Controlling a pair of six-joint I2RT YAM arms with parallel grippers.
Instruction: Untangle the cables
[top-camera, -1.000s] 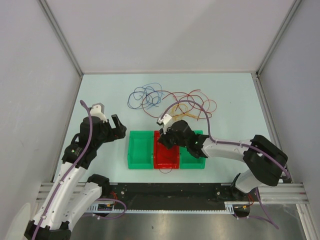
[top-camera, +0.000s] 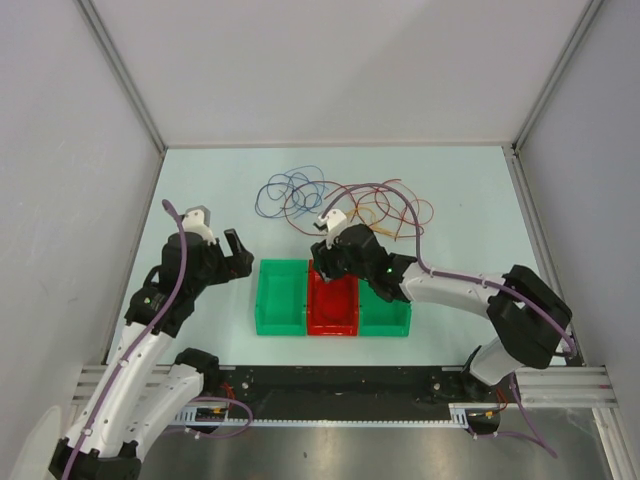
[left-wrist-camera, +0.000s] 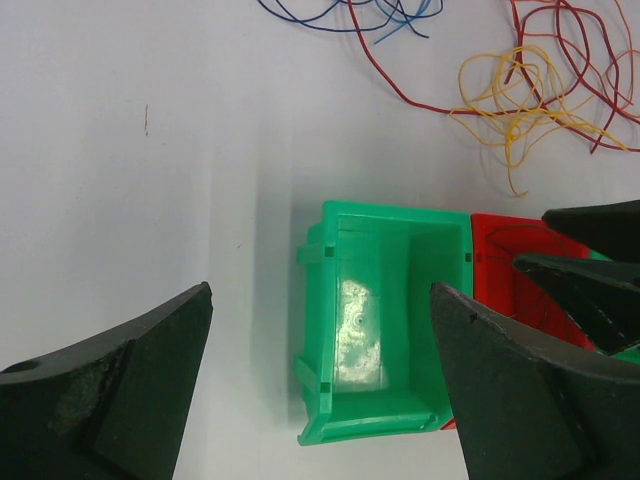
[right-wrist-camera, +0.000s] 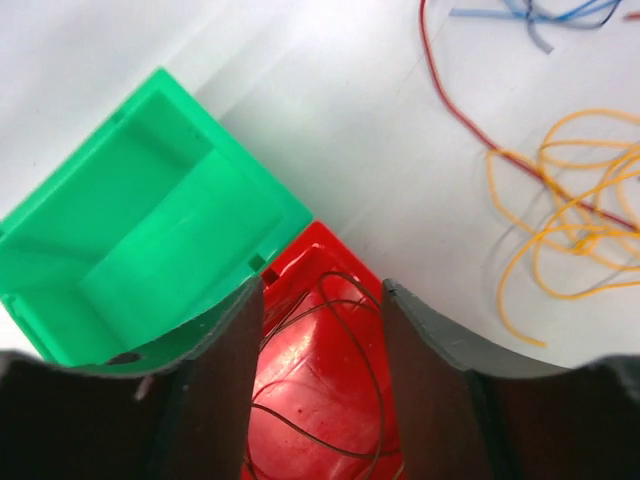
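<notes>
Blue cables (top-camera: 290, 192) lie in loose loops at the back of the table. Red cables (top-camera: 415, 205) spread to their right, one strand running over into the blue. Yellow cable (left-wrist-camera: 520, 105) is bunched among the red ones. Inside the red bin (right-wrist-camera: 310, 365) a thin dark red cable (right-wrist-camera: 372, 375) lies coiled. Over this bin my right gripper has its fingers apart, and nothing shows clasped between them. Off to the left of the bins, my left gripper (top-camera: 238, 255) stands open and empty.
An empty green bin (top-camera: 281, 298) adjoins the red bin on the left; another green bin (top-camera: 385, 318) adjoins it on the right, partly under the right arm. White table is clear at left and far right.
The right gripper has shifted slightly left and its fingers have parted. A cable loop that hung over the red bin's front edge now no longer shows there. The left arm stays still.
</notes>
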